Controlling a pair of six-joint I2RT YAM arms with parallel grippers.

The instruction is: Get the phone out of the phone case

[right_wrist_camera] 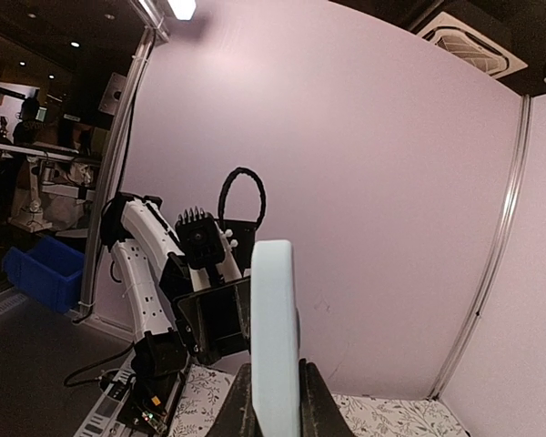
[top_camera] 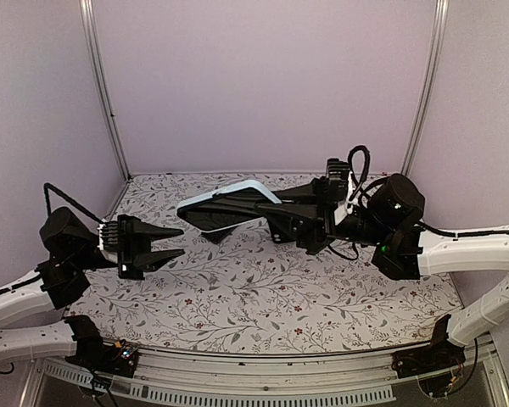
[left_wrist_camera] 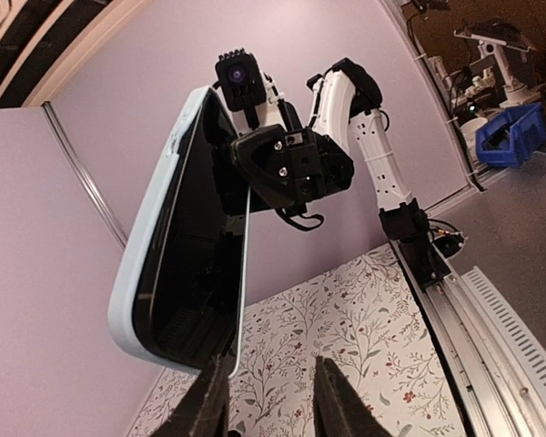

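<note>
A phone in a pale blue case (top_camera: 216, 208) is held up in the air by my right gripper (top_camera: 284, 212), shut on it near its right end; in the right wrist view the case (right_wrist_camera: 274, 328) stands edge-on between the fingers. My left gripper (top_camera: 180, 242) is open, just left of and slightly below the case's free end, nothing between its fingers. In the left wrist view the case's pale rim (left_wrist_camera: 141, 255) and dark inner face rise just beyond the left fingertips.
Dark objects on the floral table (top_camera: 263, 305) behind the held case are partly hidden by it and the right arm. The front of the table is clear. Pale walls stand at the back and sides.
</note>
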